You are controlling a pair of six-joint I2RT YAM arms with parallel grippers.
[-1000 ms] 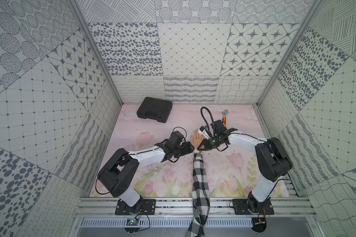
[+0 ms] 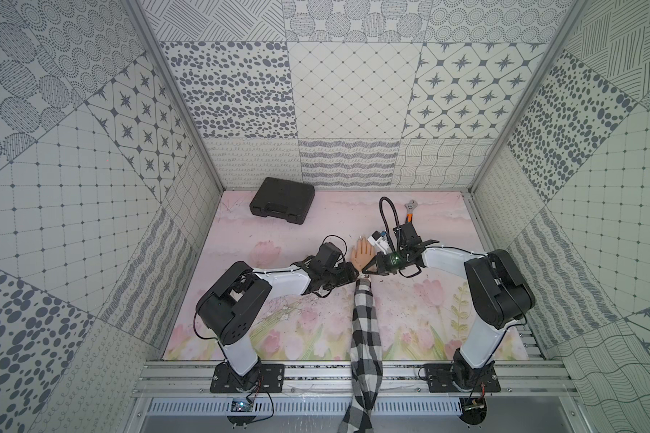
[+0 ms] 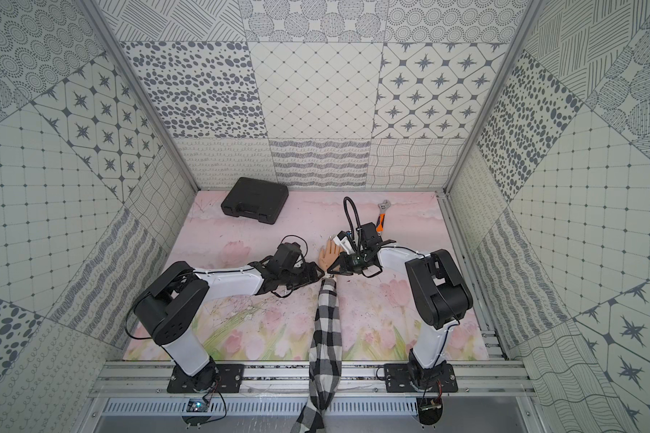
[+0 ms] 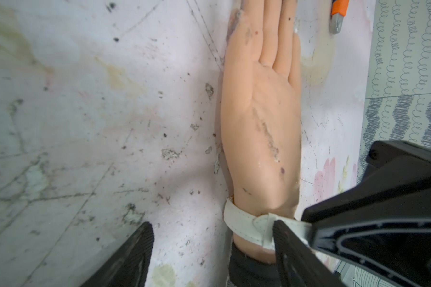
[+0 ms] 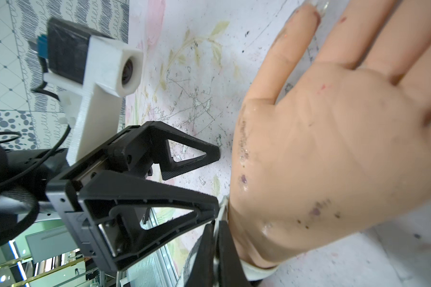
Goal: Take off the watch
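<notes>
A white watch strap (image 4: 244, 223) circles the wrist of a flesh-coloured model hand (image 4: 263, 129), which lies palm up with a dark cuff below. In the right wrist view my right gripper is shut, and a thin part of the white strap (image 5: 220, 217) shows between its fingertips at the edge of the wrist. My left gripper is part open at the other side, one fingertip (image 4: 287, 239) over the strap and the other above bare table. Nothing shows held between its fingers. The watch face cannot be made out.
A checked black-and-white sleeve (image 2: 366, 332) runs from the wrist to the front edge. At the back stand a black case (image 2: 283, 200) on the left and an orange-handled wrench (image 2: 410, 209) on the right. Both grippers crowd the wrist; the table's left and right sides are clear.
My left gripper has come right, closer to the wrist, over the last second.
</notes>
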